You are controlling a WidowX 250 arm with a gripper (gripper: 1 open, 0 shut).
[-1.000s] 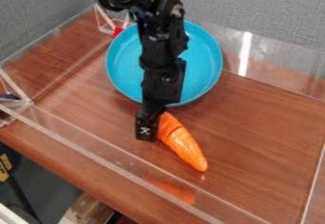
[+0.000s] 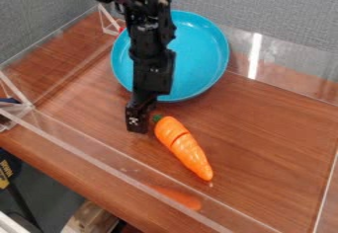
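An orange carrot (image 2: 185, 148) with a green top lies on the wooden surface, angled toward the front right. My black gripper (image 2: 140, 118) reaches down from the top of the view, its fingertips low beside the carrot's top end, just to its left. Whether it is open or shut is hard to see. Behind it lies a round blue plate (image 2: 195, 57), partly hidden by the arm.
Clear acrylic walls edge the wooden surface (image 2: 271, 148), with a grey padded wall (image 2: 278, 20) behind. The right side of the surface is clear. A dark gap with assorted items lies at the lower left.
My gripper has moved a little to the left, uncovering more of the carrot's top and of the plate's right part. The carrot stays in about the same place.
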